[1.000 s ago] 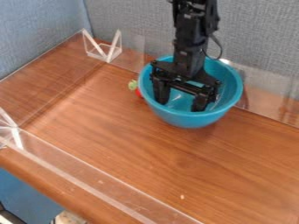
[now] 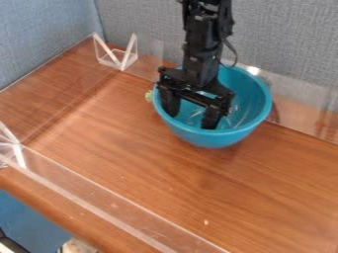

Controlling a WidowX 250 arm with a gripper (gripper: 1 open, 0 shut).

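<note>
A black robot gripper (image 2: 191,103) reaches down from the top centre into a cyan bowl (image 2: 246,123) near the back of the wooden table. Its fingers are lowered inside the bowl, toward the left side. Whether they are open or shut on something I cannot tell. A small pale green object (image 2: 149,96) peeks out just left of the bowl, mostly hidden.
Clear plastic edging runs along the front-left (image 2: 79,198) and back of the wooden table (image 2: 93,128). A white wire-like bracket (image 2: 117,57) stands at the back left. Grey padded walls close the back and left. The table's middle and front are bare.
The gripper has shifted left within the bowl. The bowl sits slightly further left, covering more of the small object beside it.
</note>
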